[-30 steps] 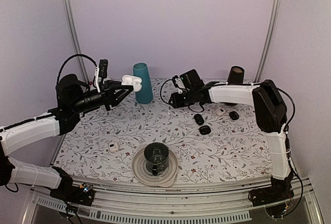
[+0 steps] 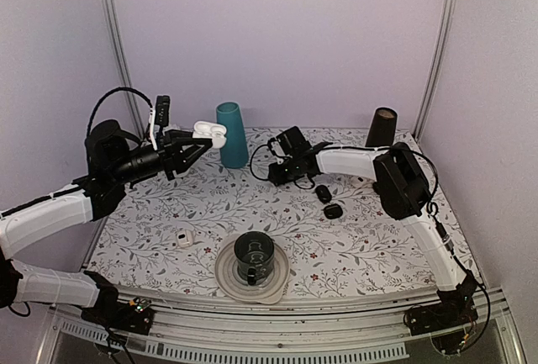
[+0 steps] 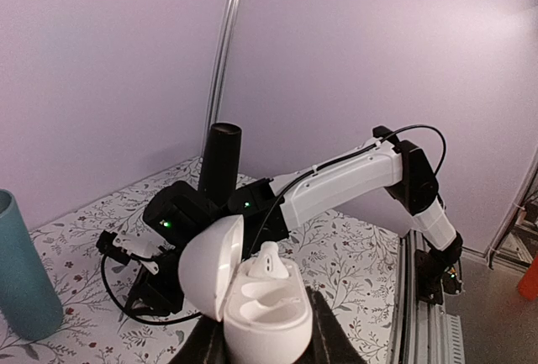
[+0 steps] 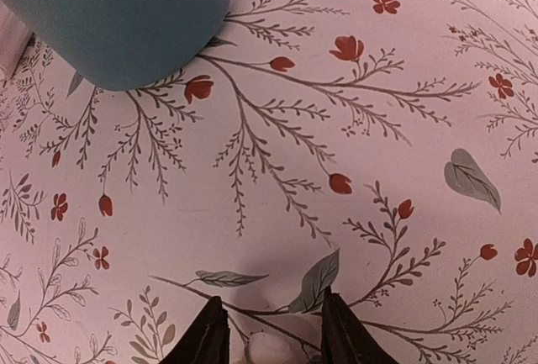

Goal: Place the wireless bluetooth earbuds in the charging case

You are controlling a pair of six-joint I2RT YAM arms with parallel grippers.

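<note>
My left gripper (image 2: 198, 147) is shut on the white charging case (image 2: 210, 133), held up above the table at the left. In the left wrist view the case (image 3: 267, 318) has its lid (image 3: 210, 267) swung up. A small white piece stands up inside the case near the lid; whether it is an earbud I cannot tell. Low at the table's back, my right gripper has its fingers apart. Between them, at the bottom edge of the right wrist view, lies a white rounded earbud (image 4: 269, 349), partly cut off, with gaps showing on both sides.
A teal cup (image 2: 232, 135) stands close to the left of my right gripper. Dark small objects (image 2: 333, 211) lie right of centre, and a black cup (image 2: 382, 128) is at the back right. In front, a dark mug (image 2: 254, 255) sits on a plate (image 2: 227, 284). The centre is clear.
My right gripper has come down and a little left to the table at the back. The left gripper, with the case, has shifted only slightly left.
</note>
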